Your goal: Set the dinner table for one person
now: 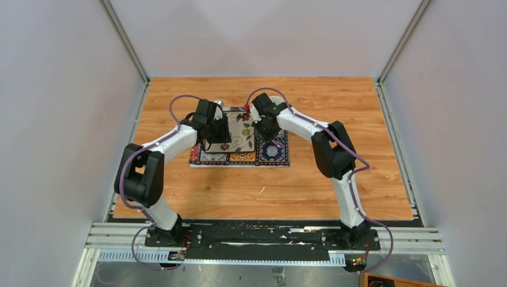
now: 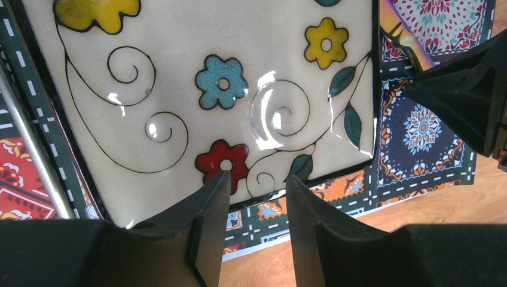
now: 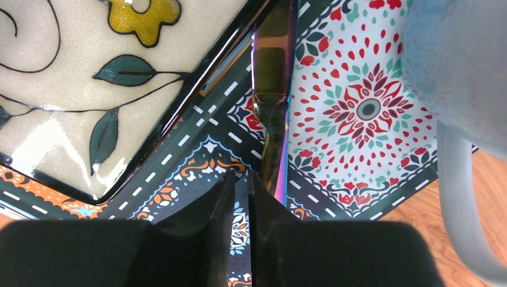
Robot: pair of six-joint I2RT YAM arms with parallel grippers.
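Note:
A square flowered plate (image 1: 240,136) lies on a patterned placemat (image 1: 272,156). My left gripper is over the plate's near edge, its fingers apart with nothing between them. An iridescent knife (image 3: 272,78) rests on the placemat along the plate's right side, tilted against the plate's edge. Over the knife's near end stands my right gripper, narrowly open. Placemat shows through its gap, and the knife passes by the right fingertip, partly hidden under it. A silver utensil handle (image 2: 33,143) lies left of the plate.
A whitish mug (image 3: 454,78) stands at the placemat's right side, close to my right gripper, its handle toward the near side. Bare wooden table (image 1: 209,191) lies in front and to the right. A small white scrap (image 1: 262,190) is on the wood.

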